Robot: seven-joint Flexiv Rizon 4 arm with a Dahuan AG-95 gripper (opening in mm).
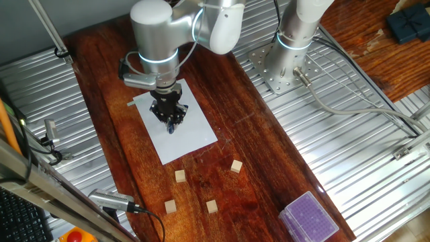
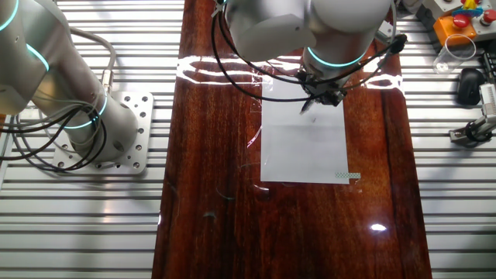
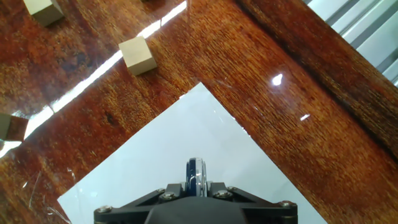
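Note:
My gripper (image 1: 170, 127) hangs over the white sheet of paper (image 1: 191, 138), near the sheet's middle. In the wrist view the gripper's narrow fingers (image 3: 191, 177), dark blue on one side and silvery on the other, stand together, shut. No separate object shows clearly between them. Whether the tips touch the paper cannot be told. In front of the sheet, several small pale wooden cubes lie on the table, among them one cube (image 1: 180, 176) close to the paper's near edge and another cube (image 1: 236, 166) to its right.
A purple-topped box (image 1: 312, 216) stands at the table's near right edge. Two more cubes, a left one (image 1: 170, 206) and a right one (image 1: 211, 206), lie farther from the paper. A camera (image 1: 111, 199) with a cable is at the left edge. Much of the dark wooden table (image 1: 252, 138) is bare.

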